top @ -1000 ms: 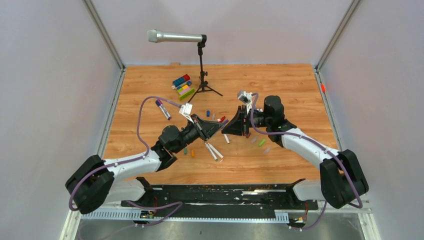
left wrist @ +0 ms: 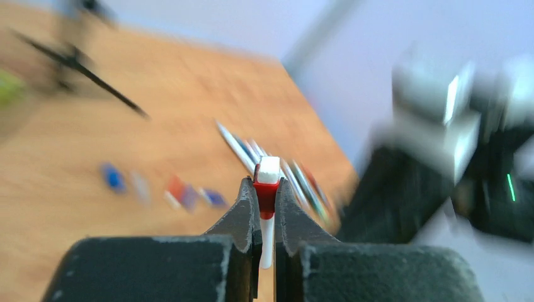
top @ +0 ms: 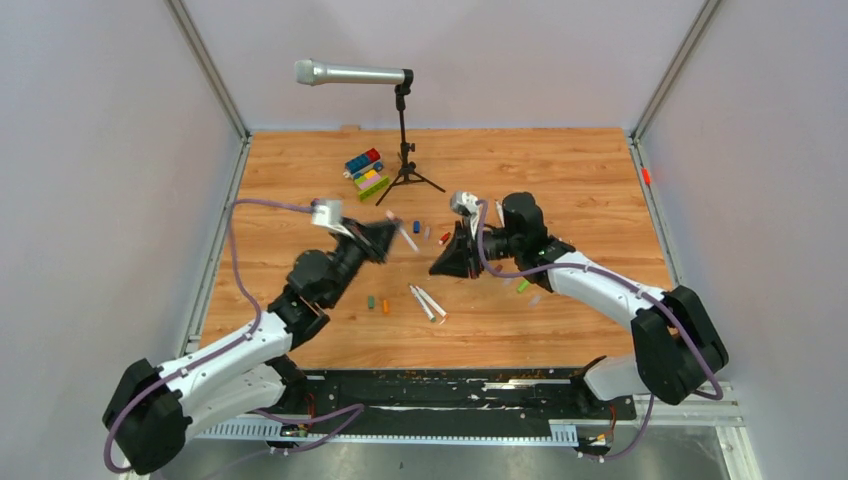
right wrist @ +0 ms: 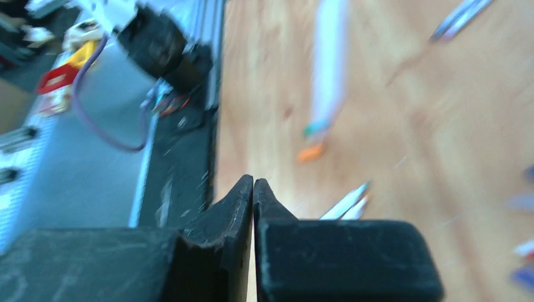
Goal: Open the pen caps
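Note:
In the left wrist view a white pen with a red section near its end stands between the fingers of my left gripper, shut on it. From above, this pen is seen slanting over the table at the left fingertips. My right gripper is shut, its tips together, and nothing shows between them. It points left over the middle of the table, apart from the left gripper. Two white pens lie in front of it. Loose caps lie about, among them an orange cap and a green cap.
A microphone on a black tripod stand is at the back, with colored blocks beside it. A blue cap and a red cap lie mid-table. The front left and back right look clear.
My left gripper has drawn back left, away from the right one, and the white pen has moved left with it. The right gripper shifted slightly left from one second ago.

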